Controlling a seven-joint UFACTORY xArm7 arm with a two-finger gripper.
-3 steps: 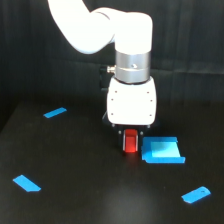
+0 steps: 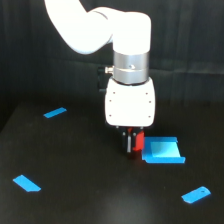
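Observation:
A small red object (image 2: 139, 141) shows at the lower right of my gripper (image 2: 131, 147), which points down at the dark table. Dark finger parts cover some of the red object's left side. It stands close to the left edge of a blue square (image 2: 163, 150), with its lower end hidden or too small to make out. Whether the fingers are shut on the red object or only beside it, I cannot tell.
Strips of blue tape lie on the black surface: one at the far left (image 2: 55, 112), one at the near left (image 2: 27, 184) and one at the near right (image 2: 196, 195). The front middle is clear.
The gripper has turned slightly. The red object, seen centred under the gripper before, now shows further right, nearer the blue square.

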